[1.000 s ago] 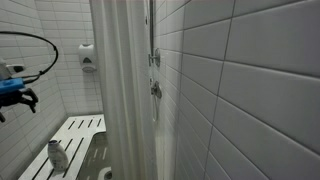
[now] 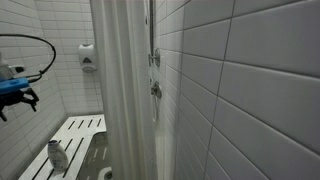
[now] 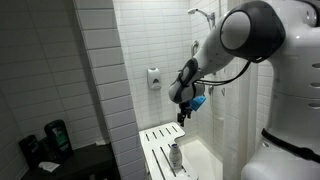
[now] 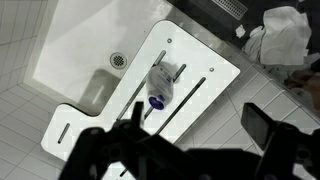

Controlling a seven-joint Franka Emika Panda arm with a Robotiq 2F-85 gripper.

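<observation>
A pale bottle with a dark purple cap (image 4: 157,102) stands on the white slatted shower bench (image 4: 205,65). In exterior view 1 the same bottle (image 2: 58,156) is near the bench's front end, and exterior view 2 shows the bottle (image 3: 175,155) there too. My gripper (image 2: 18,106) hangs well above the bench, apart from the bottle. Its fingers (image 4: 262,128) are spread wide at the lower edge of the wrist view, so it is open with nothing between them.
A white shower curtain (image 2: 125,90) hangs beside the bench. The shower floor has a round drain (image 4: 118,60). A soap dispenser (image 2: 87,58) is fixed to the tiled wall. Crumpled white cloth (image 4: 280,38) lies on the dark floor outside; a dark bottle (image 3: 59,138) stands at left.
</observation>
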